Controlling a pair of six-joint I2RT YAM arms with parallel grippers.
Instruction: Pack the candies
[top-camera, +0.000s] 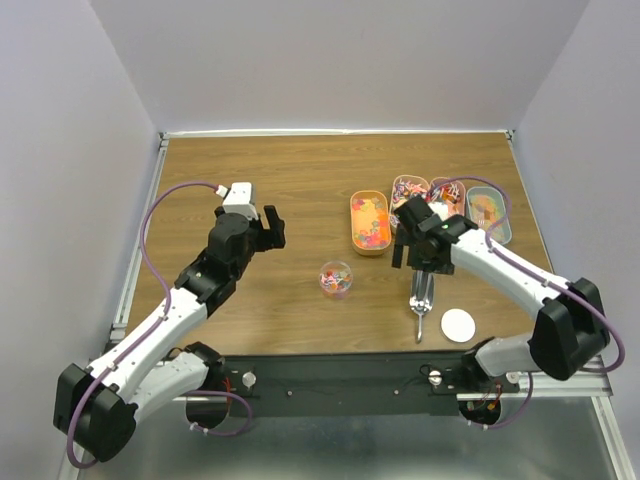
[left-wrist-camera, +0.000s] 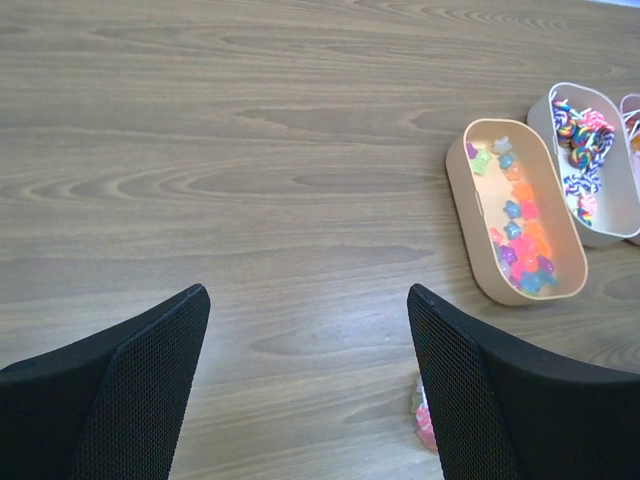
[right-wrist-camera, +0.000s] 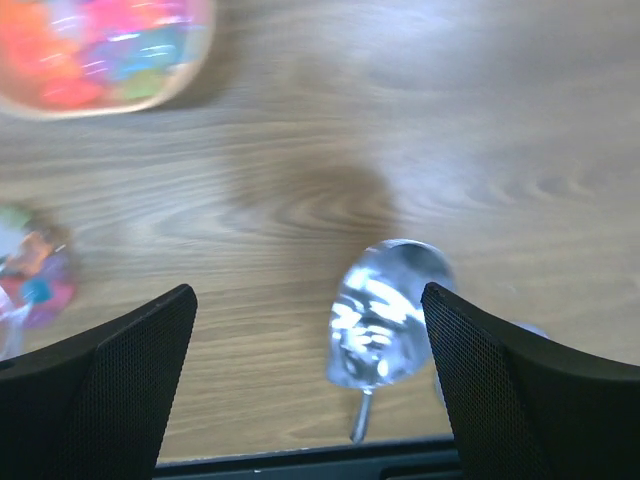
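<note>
My right gripper (top-camera: 420, 258) hangs open above a steel scoop (right-wrist-camera: 385, 310) lying near the front edge. Left of it stands a clear round container (top-camera: 335, 279) with mixed candies. A peach bin (top-camera: 370, 222) of gummy candies stands behind, beside two bins of wrapped and twisted candies (top-camera: 408, 190) and a pale bin (top-camera: 488, 210) at the far right. My left gripper (top-camera: 258, 230) stands open over bare table on the left, nothing between its fingers.
A white disc (top-camera: 458, 325) lies right of the scoop. The left and back left of the wooden table (top-camera: 270, 170) are clear.
</note>
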